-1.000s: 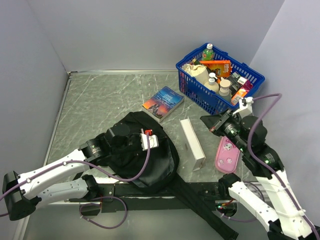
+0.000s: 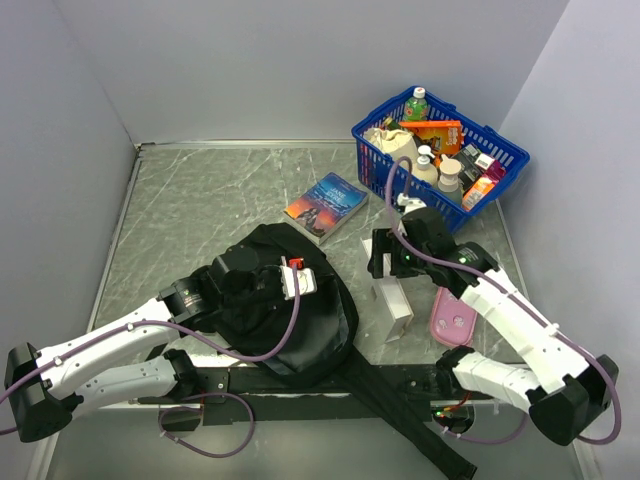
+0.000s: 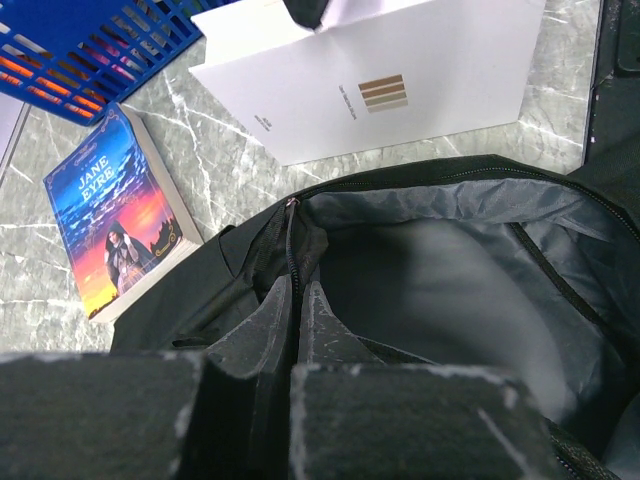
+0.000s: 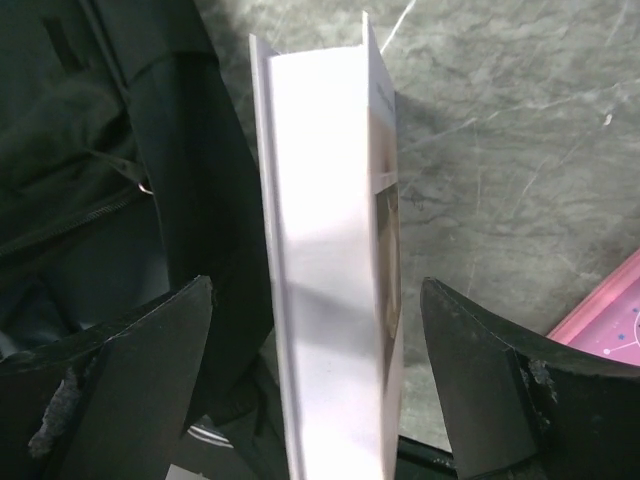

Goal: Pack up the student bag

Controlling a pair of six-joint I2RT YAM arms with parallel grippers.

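Note:
The black bag point(image 2: 300, 340) lies open at front centre, its grey lining showing in the left wrist view. My left gripper is shut on the bag's zipped rim. A white box point(image 4: 325, 230) stands on edge right of the bag. My right gripper is directly over it, open, with the box between and below its fingers; contact is not visible. The Jane Eyre book point(image 2: 325, 207) lies behind the bag. A pink case point(image 2: 454, 320) lies right of the box.
A blue basket point(image 2: 390, 177) full of bottles, packets and other items stands at the back right. The marble worktop point(image 2: 180, 210) is clear at the back left. Walls close in the sides and back.
My right gripper has swung left from beside the pink case to over the white box, and its fingers have opened. The left arm, bag and box look unchanged.

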